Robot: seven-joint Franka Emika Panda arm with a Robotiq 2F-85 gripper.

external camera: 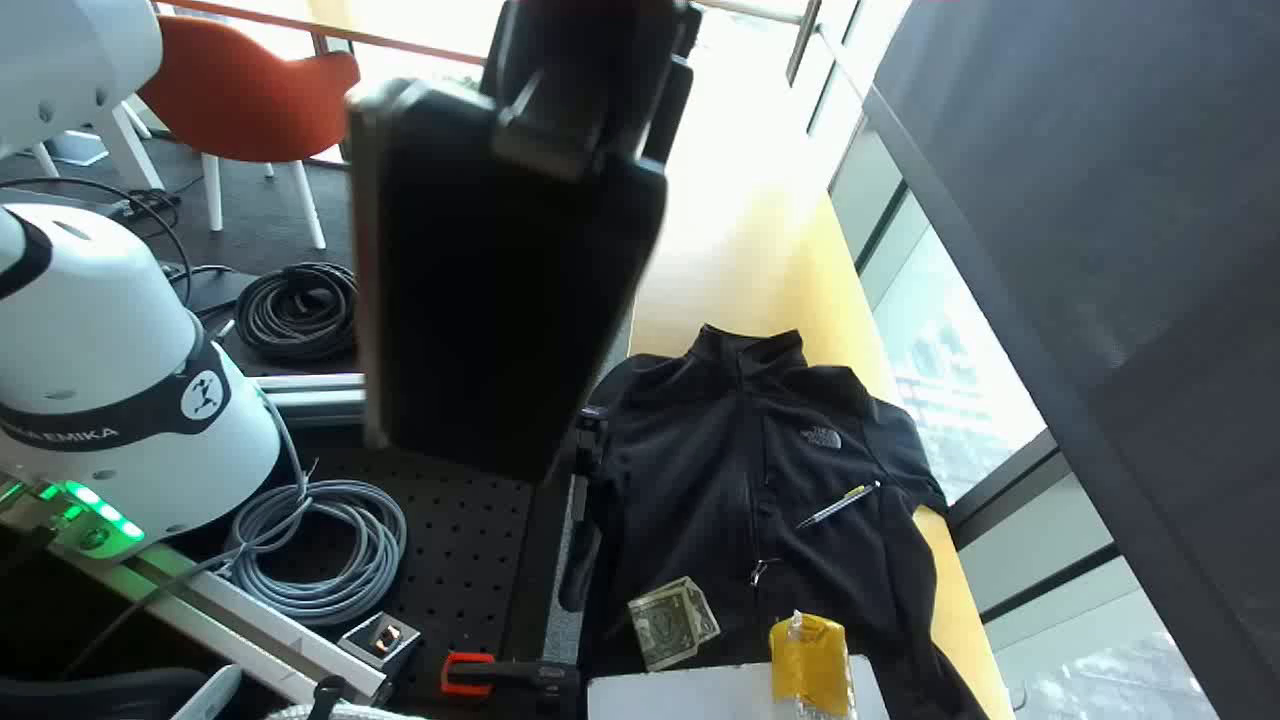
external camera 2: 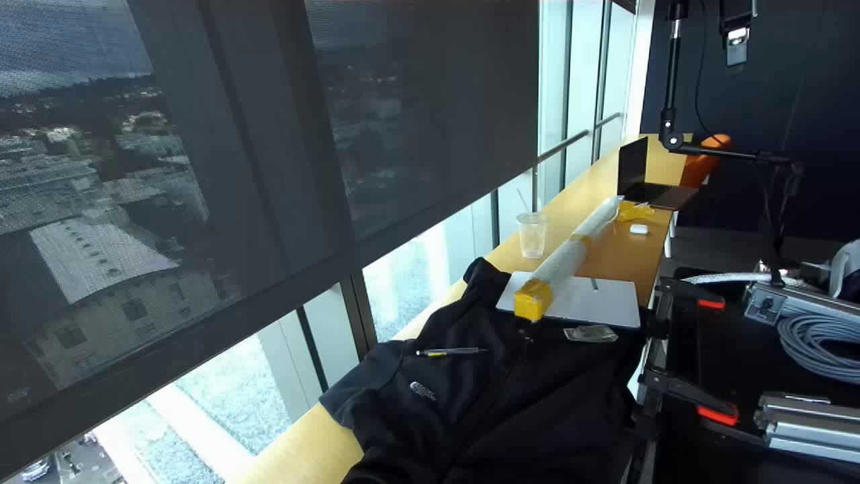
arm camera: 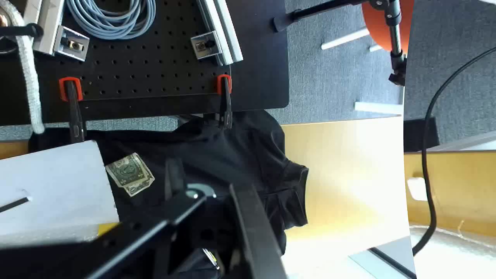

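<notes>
A black zip jacket point(external camera: 768, 504) lies spread on the wooden ledge. On its chest rests a pen point(external camera: 840, 505), also visible in exterior view 2 as a thin pen point(external camera 2: 451, 351). Folded dollar bills point(arm camera: 130, 174) lie on the jacket beside a white board point(arm camera: 55, 186). My gripper is above the jacket in the wrist view, its dark fingers point(arm camera: 251, 223) apart with nothing visible between them. Part of the pen point(arm camera: 211, 258) shows below, partly covered by the gripper. A large, blurred dark part of the arm fills the upper middle of exterior view 1.
A bubble-wrapped roll with yellow tape point(external camera 2: 533, 300) lies across the white board point(external camera 2: 605, 298). Behind it stand a clear cup point(external camera 2: 532, 234) and a laptop point(external camera 2: 649, 181). Red-tipped clamps point(arm camera: 74, 107) line the black perforated table's edge. Bare ledge point(arm camera: 344, 172) shows beyond the jacket.
</notes>
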